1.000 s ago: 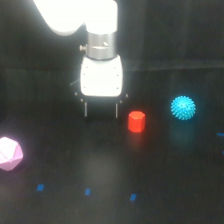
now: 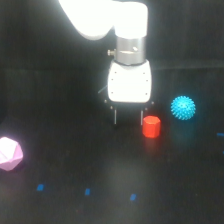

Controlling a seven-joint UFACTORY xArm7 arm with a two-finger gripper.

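Note:
My gripper [image 2: 130, 114] hangs from the white arm near the middle of the view, with its two thin fingers apart and pointing down. A red cylinder [image 2: 152, 127] stands on the black surface just right of the right finger, slightly lower in the image. I see nothing between the fingers.
A spiky cyan ball [image 2: 183, 108] lies to the right. A pink faceted object [image 2: 9, 152] is at the left edge. Small blue marks are on the dark surface [image 2: 100, 170], whose front part is otherwise clear.
The arm and gripper have moved right and slightly down. The red cylinder appears a little farther right and lower in the image than a second ago.

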